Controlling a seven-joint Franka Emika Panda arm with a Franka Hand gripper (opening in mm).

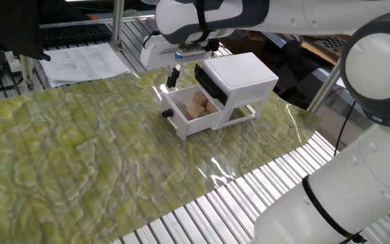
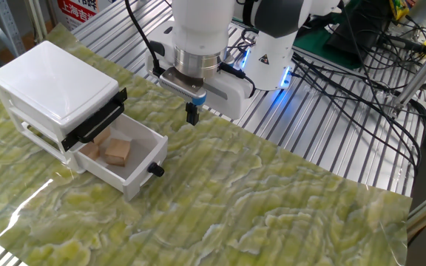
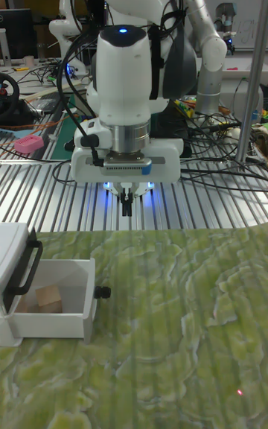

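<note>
A small white cabinet (image 2: 54, 77) stands on the green marbled sheet, its lower drawer (image 2: 143, 171) pulled out. Several wooden blocks (image 2: 117, 152) lie inside that drawer, some partly hidden by the cabinet in exterior view 2. On the drawer front is a black knob (image 3: 102, 293), while a long black handle (image 2: 95, 124) juts from the upper part. My gripper (image 3: 126, 211) points down in the air, off to the knob's side and higher than the drawer. Its dark fingers look shut together in exterior view 3, with nothing seen between them.
The green sheet (image 2: 272, 199) is bare in front of and beside the drawer. Papers (image 1: 83, 64) and a keyboard (image 1: 73, 34) lie beyond it in exterior view 1. Cables (image 2: 353, 111) run over the slatted table near the arm's base.
</note>
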